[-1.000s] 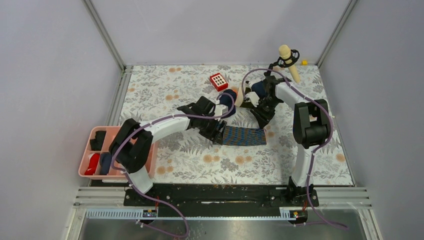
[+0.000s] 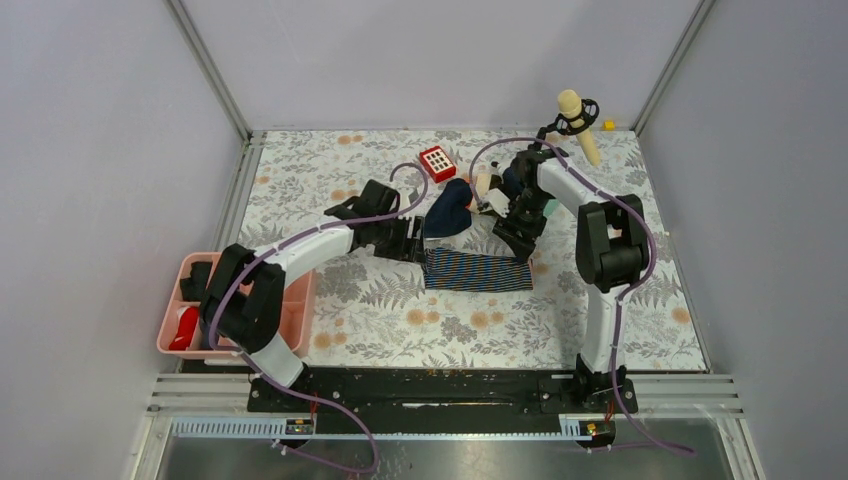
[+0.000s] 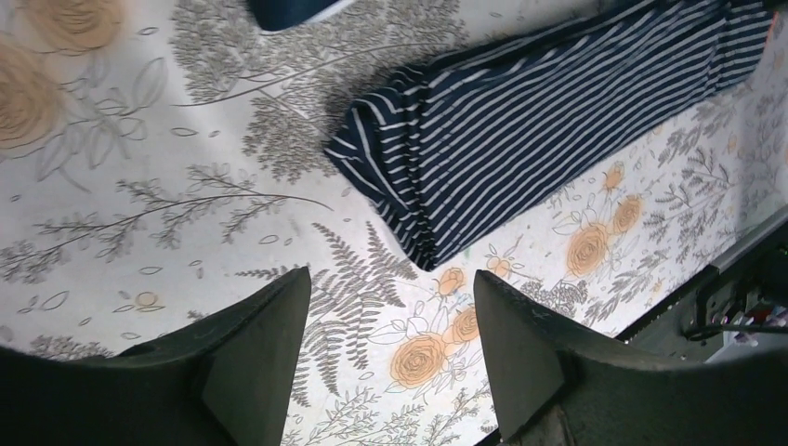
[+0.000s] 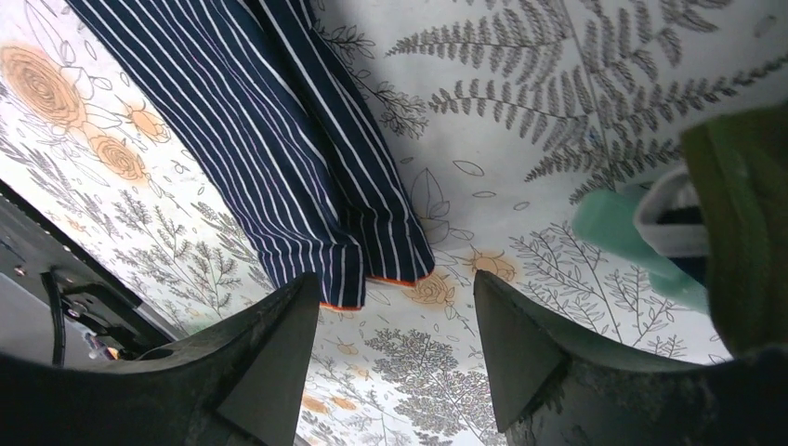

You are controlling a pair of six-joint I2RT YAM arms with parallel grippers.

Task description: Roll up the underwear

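Observation:
The underwear, dark navy with thin light stripes, lies flat as a long folded strip on the floral cloth. Its left end has a small fold with a raised crease in the left wrist view. At the right end, orange edging shows below two lengthwise layers. My left gripper is open beside the strip's left end, with bare cloth between its fingers in the left wrist view. By the upper right corner of the strip, my right gripper stands open, its fingers apart and nothing held between them.
Behind the strip lie a dark navy garment and other clothes partly hidden by the right arm. A red box sits farther back. The pink divided bin with clothing is at the left. Cloth in front of the strip is clear.
My left gripper has moved left and back, off the strip's left end, which is now uncovered. The right gripper has shifted slightly left.

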